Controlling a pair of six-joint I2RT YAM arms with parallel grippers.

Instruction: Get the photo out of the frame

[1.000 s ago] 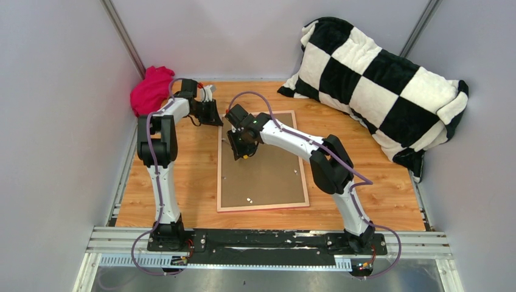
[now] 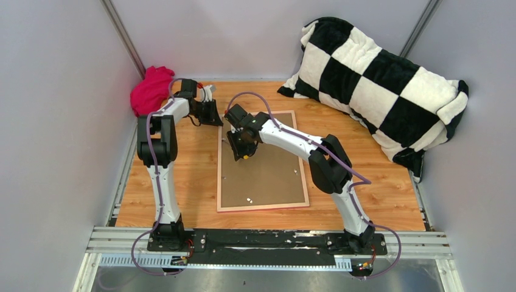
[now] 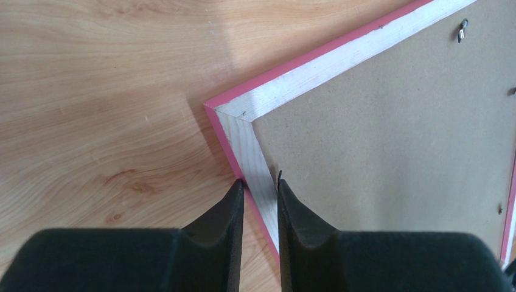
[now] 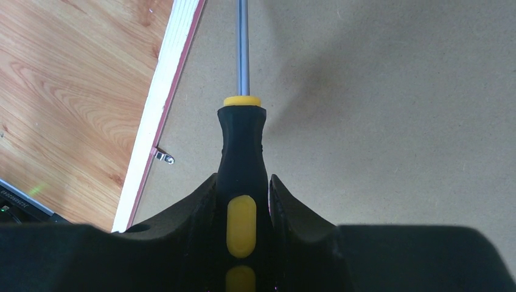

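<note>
The photo frame lies back-up on the wooden table, showing its brown backing board and small metal tabs. My left gripper is shut on the frame's white-and-pink edge near a corner, at its far-left part in the top view. My right gripper is shut on a screwdriver with a black and yellow handle; its shaft runs over the backing board beside the frame edge, tip out of view. A metal tab sticks out from that edge in the right wrist view.
A checkered pillow fills the back right, and a red cloth lies at the back left. Bare table shows left and right of the frame.
</note>
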